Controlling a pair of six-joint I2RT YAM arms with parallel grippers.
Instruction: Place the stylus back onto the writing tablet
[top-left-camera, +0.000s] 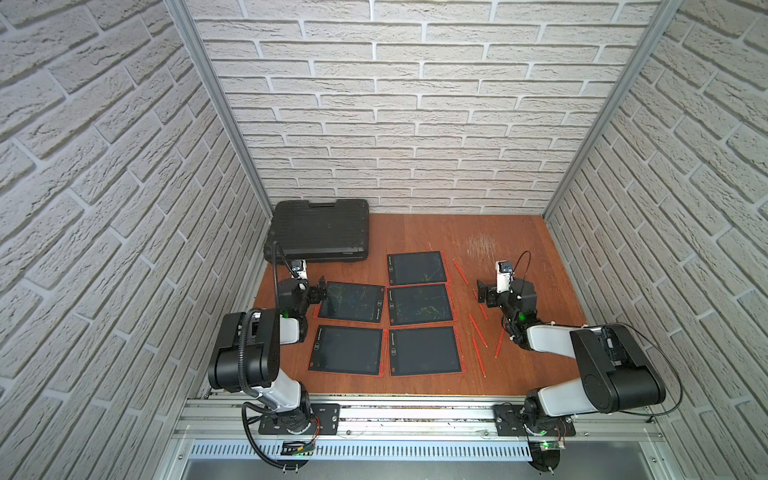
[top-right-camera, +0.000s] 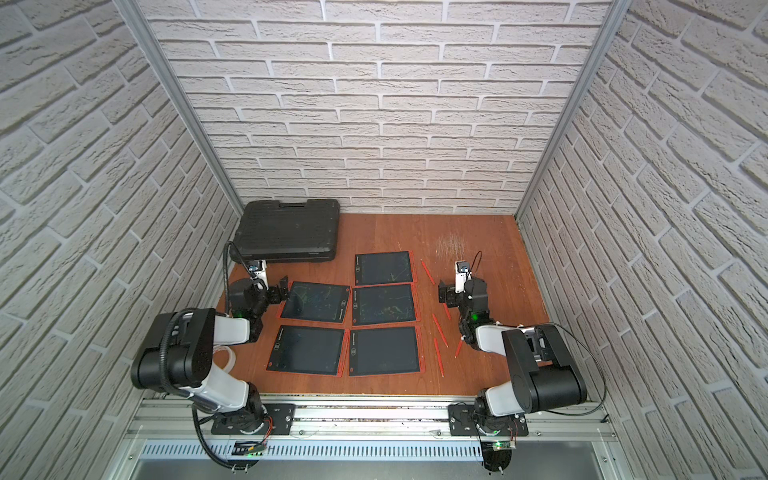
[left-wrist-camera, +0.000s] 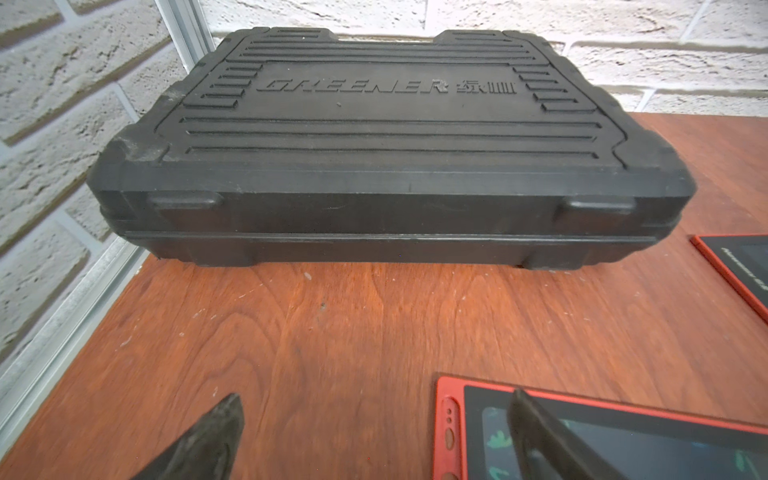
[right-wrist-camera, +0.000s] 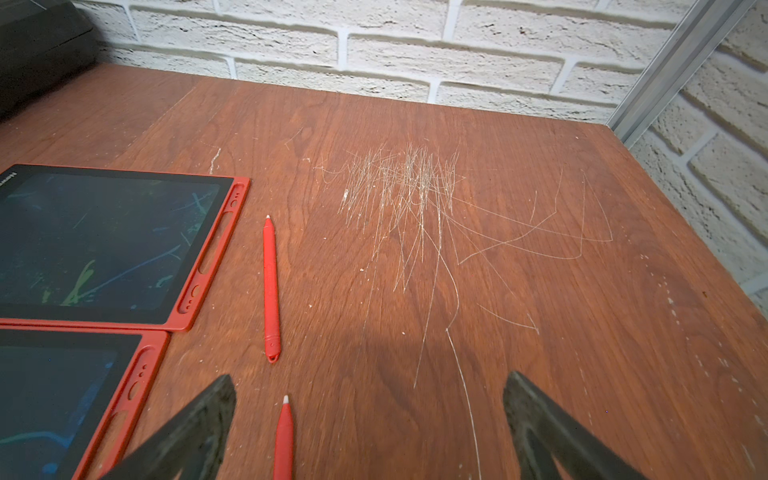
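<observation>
Several red-framed writing tablets lie on the wooden table, among them the back tablet (top-left-camera: 416, 268) and the front right tablet (top-right-camera: 384, 350). Several red styluses lie loose to their right; one stylus (right-wrist-camera: 270, 288) points away beside the back tablet, another stylus (right-wrist-camera: 284, 444) lies nearer. My right gripper stands open above the table by these styluses, nothing between its fingers. My left gripper is open and empty over the left side, near a tablet (left-wrist-camera: 608, 444) and facing the black case.
A black case (left-wrist-camera: 392, 152) lies at the back left. The back right of the table (right-wrist-camera: 520, 200) is bare, scratched wood. Brick-patterned walls close off the back and both sides.
</observation>
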